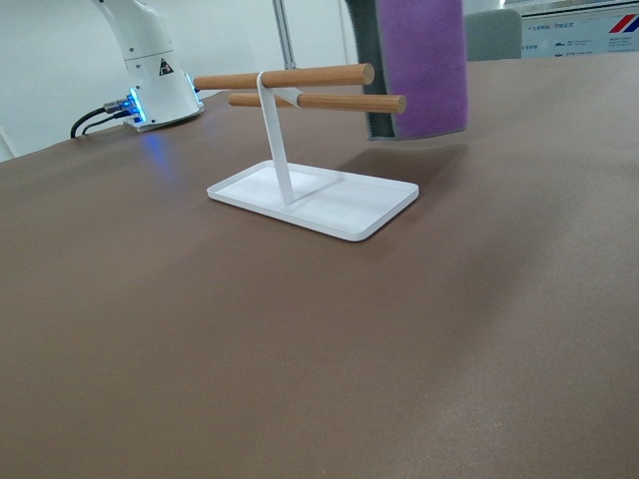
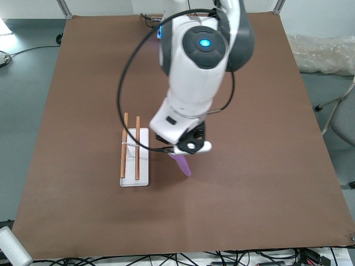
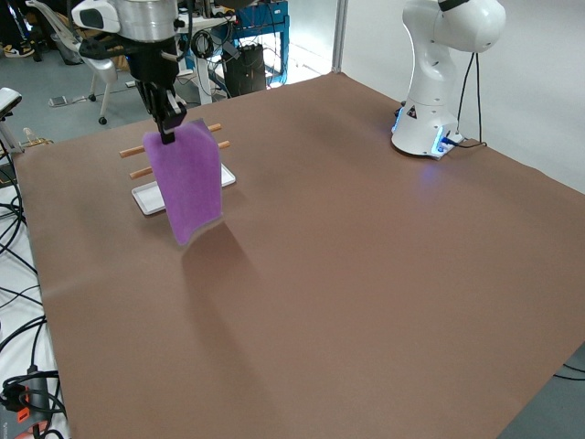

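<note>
A purple cloth (image 3: 187, 178) hangs from my gripper (image 3: 167, 128), which is shut on its top edge. In the top view the cloth (image 1: 419, 70), with a dark green edge, hangs close behind a small rack: two wooden bars (image 1: 319, 76) on a white post and tray (image 1: 349, 205). From the left view the rack (image 2: 137, 144) stands just left of my gripper, and only a flap of the cloth (image 2: 180, 163) shows beneath the arm.
The brown table (image 2: 238, 199) is otherwise clear. My own white robot arm (image 3: 430, 110) stands at the far edge. Cables lie off the table's side, and a chair (image 2: 344, 116) stands beyond another edge.
</note>
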